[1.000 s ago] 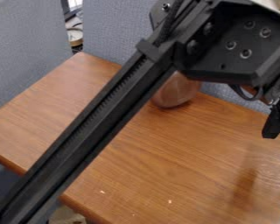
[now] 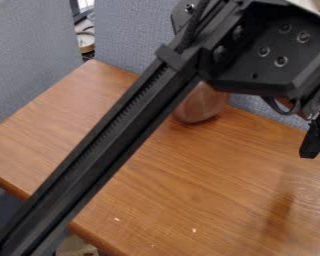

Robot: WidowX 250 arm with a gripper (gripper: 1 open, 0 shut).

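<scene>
A rounded brown object (image 2: 199, 106), perhaps a bowl or pot, rests on the wooden table (image 2: 216, 190) near the back, partly hidden behind my black arm (image 2: 96, 160). My gripper (image 2: 319, 158) is at the right edge of the view, cut off by the frame, with its dark fingers standing apart above the table. Nothing shows between them in the visible part.
Grey padded walls (image 2: 27, 60) border the table at the left and back. The table's middle and right are bare, with a light blue strip at the lower right edge. The left front edge drops to a darker gap.
</scene>
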